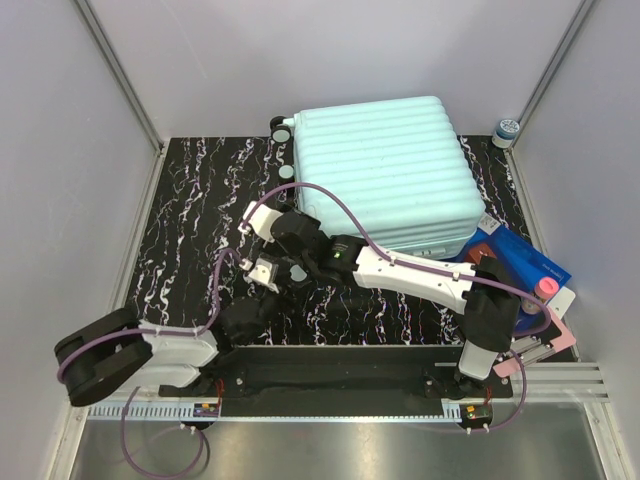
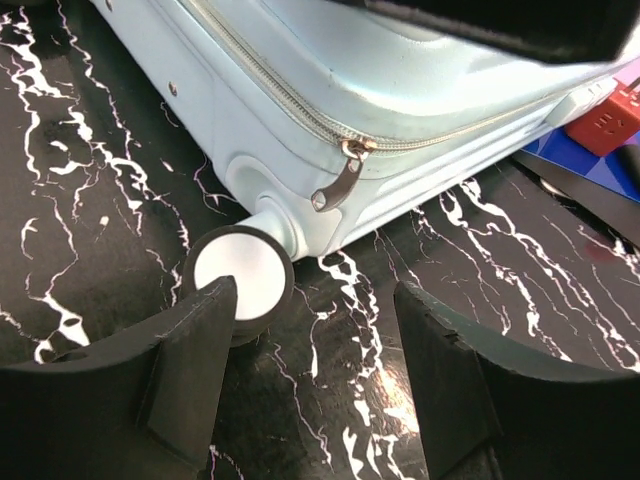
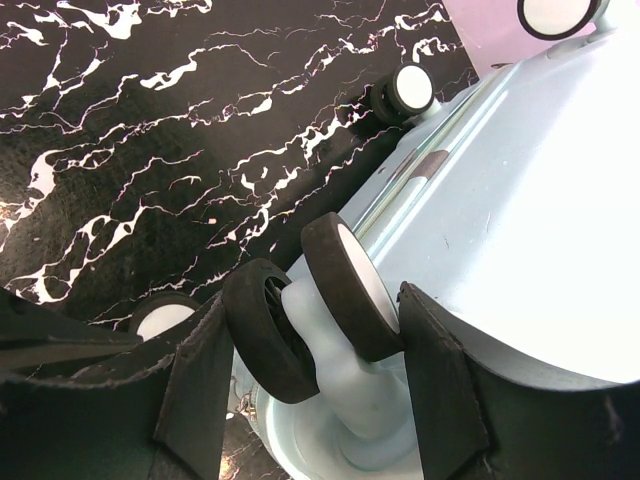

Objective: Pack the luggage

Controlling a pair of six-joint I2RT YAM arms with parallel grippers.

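The pale teal ribbed suitcase (image 1: 385,165) lies on the black marbled surface, its wheeled end to the left. In the right wrist view, a double wheel (image 3: 350,280) of the case sits between the fingers of my right gripper. The fingertips seem to meet the wheel's sides, but how firmly is unclear. My left gripper stands open below the near corner, nothing between its fingers. Another wheel (image 2: 240,270) is just beyond its left fingertip, and a zipper pull (image 2: 338,187) hangs above. From the top, the arms mostly hide both sets of fingertips.
At the right lie a blue item (image 1: 540,262), a pink-topped bottle (image 1: 546,289) and a pink item (image 1: 560,338). A white jar (image 1: 507,132) stands at the far right corner. Bare surface (image 1: 200,200) stretches left of the case. Both hands are close together.
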